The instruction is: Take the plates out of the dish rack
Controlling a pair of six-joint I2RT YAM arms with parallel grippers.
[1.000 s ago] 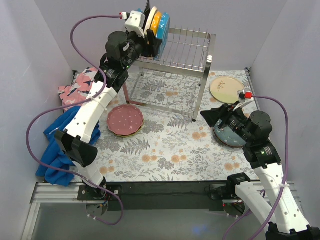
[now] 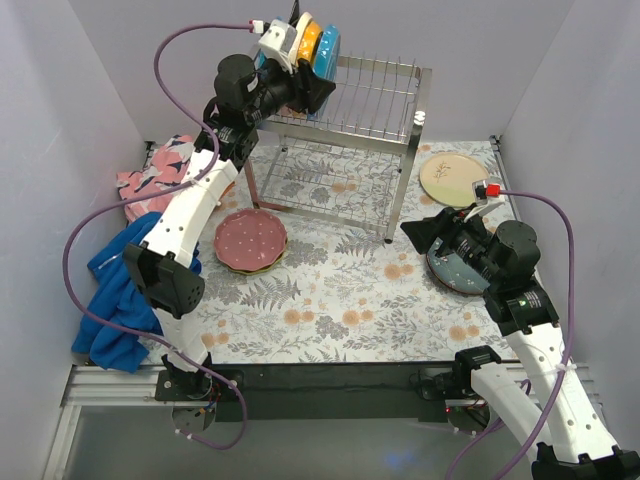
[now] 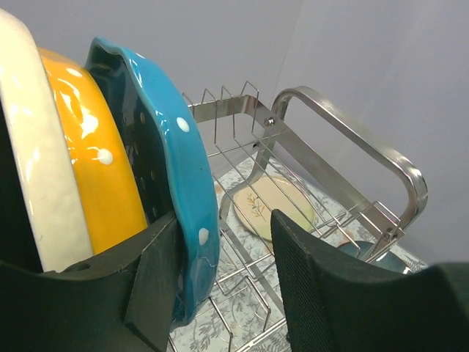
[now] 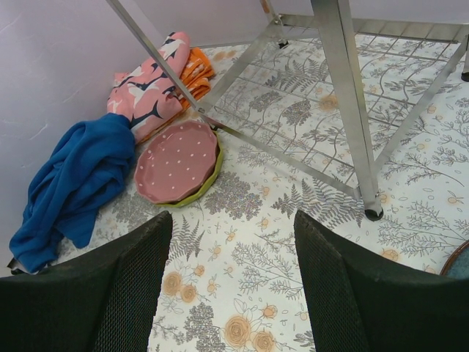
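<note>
The steel dish rack holds upright plates at its left end: a blue one, a yellow one and a white one, with darker ones behind. My left gripper is open at the blue plate, its left finger against or beside that plate's edge. My right gripper is open over the mat, right of and below the rack, with nothing between its fingers.
A pink plate stack lies left of centre, a cream plate at back right, a blue-grey plate under the right arm. Blue cloth and patterned cloth lie left. The front middle is clear.
My left gripper has shifted slightly to the right along the top of the plates in the rack. The right arm has barely moved.
</note>
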